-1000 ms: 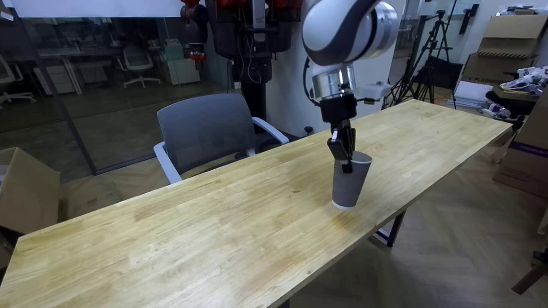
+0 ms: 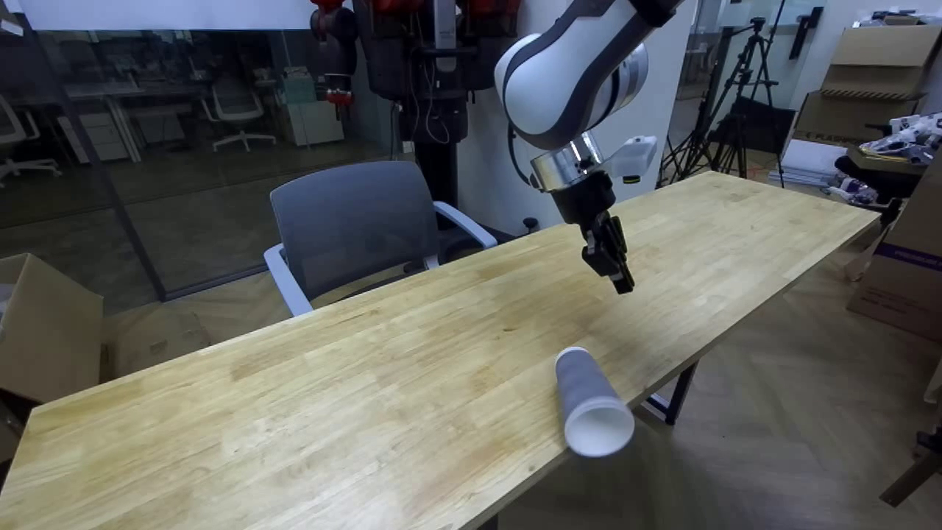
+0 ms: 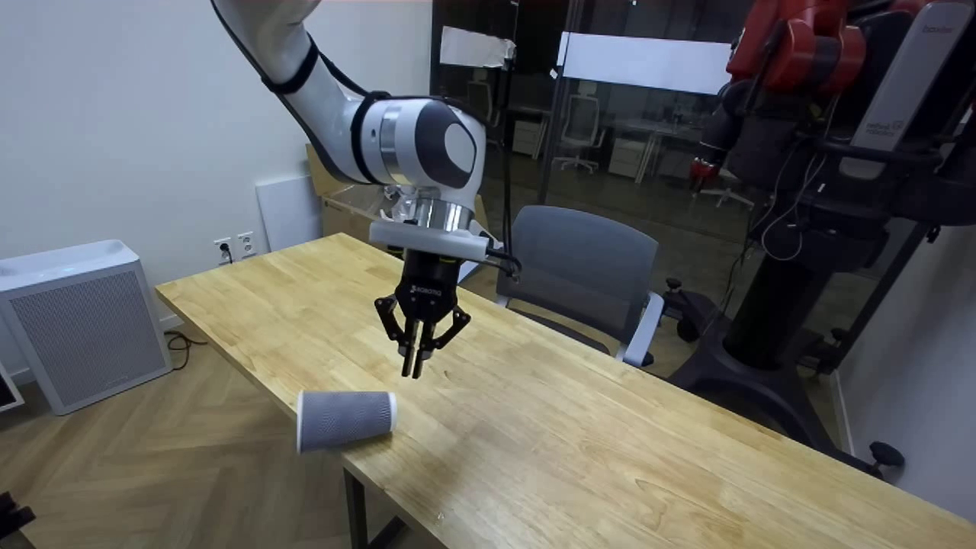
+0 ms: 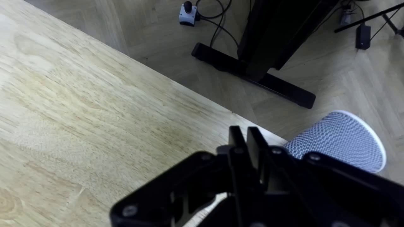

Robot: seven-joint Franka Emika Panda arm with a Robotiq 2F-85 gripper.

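A grey textured cup with a white rim and base [image 2: 583,389] lies on its side at the table's near edge in exterior view 1. Its mouth end juts out past that edge. Exterior view 2 shows the cup [image 3: 345,417] tipped over, apart from my gripper [image 3: 412,374]. The fingers point down above the tabletop, slightly open, with a narrow gap and nothing between them. At the right of the wrist view the cup [image 4: 337,140] appears over the floor, its lower end hidden behind the gripper.
The wooden table [image 2: 291,415] is otherwise bare, with wide free room on both sides. An office chair [image 2: 358,221] stands at its far side. Beyond the near edge the floor [image 3: 174,476] drops away under the cup's mouth.
The cup stood on the table with my gripper at its rim; now it is on its side, over the near edge. The arm has tilted, and the gripper has shifted slightly right in exterior view 1.
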